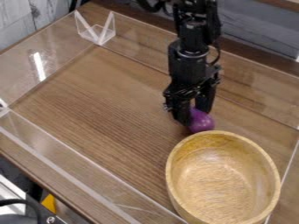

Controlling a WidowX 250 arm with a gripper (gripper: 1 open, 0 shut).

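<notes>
My black gripper (190,105) hangs low over the wooden table, just behind a purple eggplant (198,123). Its fingers surround or cover the back of the eggplant; only the rounded front end shows, so I cannot tell whether they grip it. A round tan wooden bowl (222,184) stands in front of the eggplant at the lower right.
The wooden table (100,118) is clear across its middle and left. A clear plastic piece (96,28) sits at the far back left. A clear plastic wall runs along the back right.
</notes>
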